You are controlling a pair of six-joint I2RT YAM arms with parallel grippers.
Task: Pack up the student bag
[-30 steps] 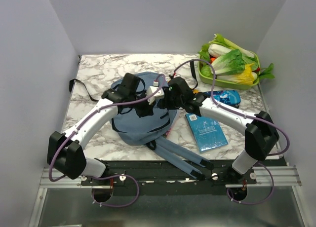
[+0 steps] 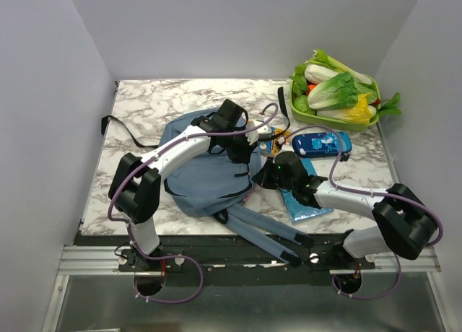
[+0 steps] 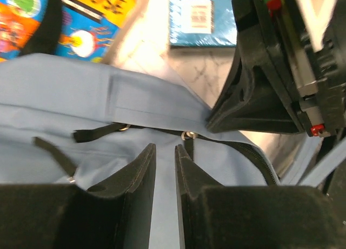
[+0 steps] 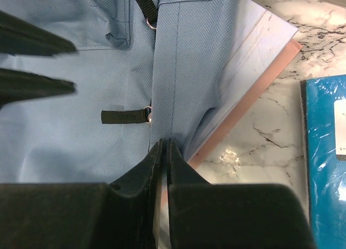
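Observation:
The blue-grey bag [image 2: 198,184] lies flat, its shoulder straps toward the front edge. Over its right part my left gripper has its fingers slightly apart, with nothing visible between them and bag cloth beyond. My right gripper is at the bag's right rim, its fingers nearly together; whether cloth is between them cannot be told. A book with white pages and a pinkish cover [image 4: 284,59] shows from behind that rim; inside or under is unclear. Right of the bag are a teal book [image 2: 307,209], a dark blue pencil case [image 2: 321,144] and a colourful packet [image 2: 277,146].
A green basket [image 2: 328,122] of vegetables stands at the back right. One black strap [image 2: 130,132] trails left from the bag and another [image 2: 282,101] reaches back. Both arms come close together over the bag's right side. The marble table's back left corner is clear.
The left gripper has moved right across the bag. The right gripper came forward and right from over the bag to its right rim.

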